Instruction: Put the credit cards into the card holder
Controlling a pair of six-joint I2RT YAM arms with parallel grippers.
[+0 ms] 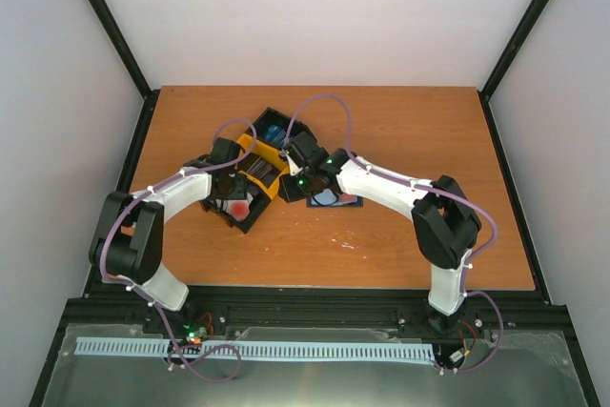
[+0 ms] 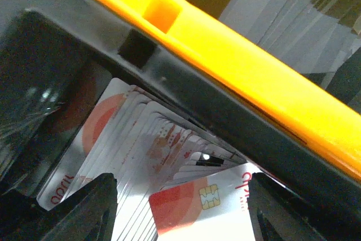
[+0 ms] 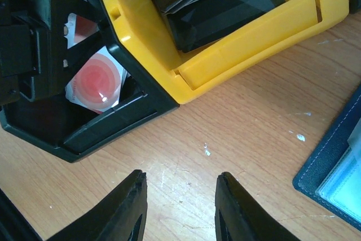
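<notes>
White-and-red credit cards [image 2: 180,207] lie in the near black bin [image 3: 127,130], most of them fanned in a stack. One card with a gold chip [image 2: 210,197] lies on top, showing between the spread fingers of my left gripper; that gripper is open and grips nothing. On the wood to the right lies the dark blue card holder [image 3: 310,176], with clear sleeves, partly hidden under my right arm in the top view. My right gripper is over bare table between bin and holder, its fingers apart and empty.
A yellow bin [image 3: 248,60] with dark, thin cards adjoins the near black bin. Beyond it stands another black bin [image 1: 274,117] with blue items. Both arms are close together over the bins. The table's right side [image 1: 448,140] is otherwise free.
</notes>
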